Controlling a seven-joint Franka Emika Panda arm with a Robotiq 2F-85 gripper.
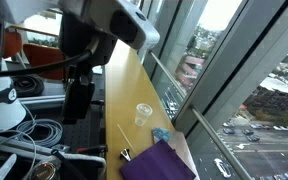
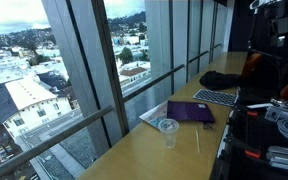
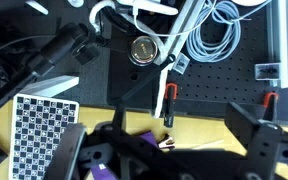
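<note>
In the wrist view my gripper is open, its dark fingers spread wide at the bottom with nothing visible between them. It hangs over the dark perforated base beside the wooden table. A clear plastic cup point(image 2: 169, 128) stands on the table, also visible as a cup point(image 1: 143, 113) near the window. A purple folder point(image 2: 191, 112) lies flat close by, with a bluish sheet point(image 1: 164, 135) next to it. On the wood rests a thin stick point(image 2: 197, 143), and a small dark marker-like item point(image 2: 207, 125) touches or adjoins the folder. All these are apart from my gripper.
A checkerboard panel point(image 3: 42, 140) lies at the table's edge, near dark cloth point(image 2: 221, 80). Coiled pale cables point(image 3: 214, 38) and red-black clamps point(image 3: 169, 103) occupy the base. Window frames point(image 2: 91, 75) border the table. Its near end is bare in exterior view 2.
</note>
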